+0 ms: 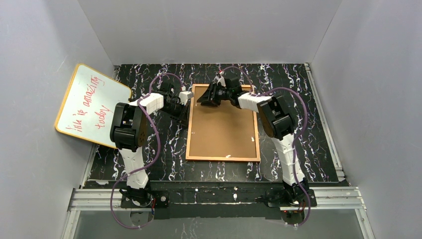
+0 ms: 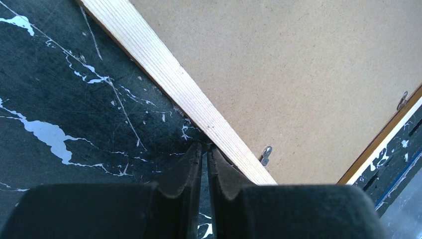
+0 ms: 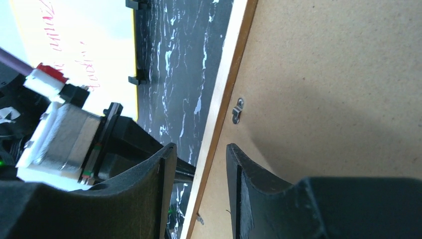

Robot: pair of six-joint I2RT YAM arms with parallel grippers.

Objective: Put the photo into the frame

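A wooden frame (image 1: 224,159) lies on the dark table with its brown backing board (image 1: 224,130) facing up. No picture side of a photo is visible. At the frame's left bar, my left gripper has its fingers close together against the outer edge, and nothing shows in the slim gap between them. Over the upper left part of the board is my right gripper, fingers apart and empty. Just past its fingertips, a small metal clip (image 3: 237,111) sits on the board beside the left bar. Another clip (image 2: 266,156) shows in the left wrist view.
Leaning at the left is a whiteboard (image 1: 92,107) with red writing. The left arm (image 1: 130,124) stands between it and the frame. Bare marble table (image 1: 303,144) lies to the right.
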